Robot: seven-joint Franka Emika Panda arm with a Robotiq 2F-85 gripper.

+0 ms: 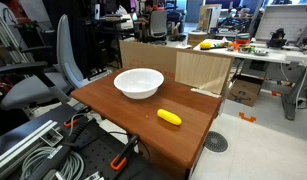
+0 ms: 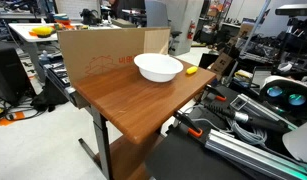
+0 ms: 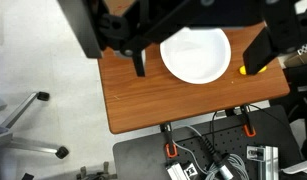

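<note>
A white bowl stands upright on the brown wooden table, also visible as a round bowl in exterior view 2. No contents show inside it. A small yellow object lies apart from the bowl, near the table's edge; its exact kind is too small to tell. In the wrist view my gripper is open, its dark, blurred fingers spread wide with the bowl below and between them. Nothing is held. The yellow object shows by the right finger. I cannot make out the gripper in either exterior view.
Upright wooden panels border the back of the table. Bare tabletop lies on both sides of the bowl. Along one edge is a dark base with cables and orange-and-black clamps. A grey chair stands beyond.
</note>
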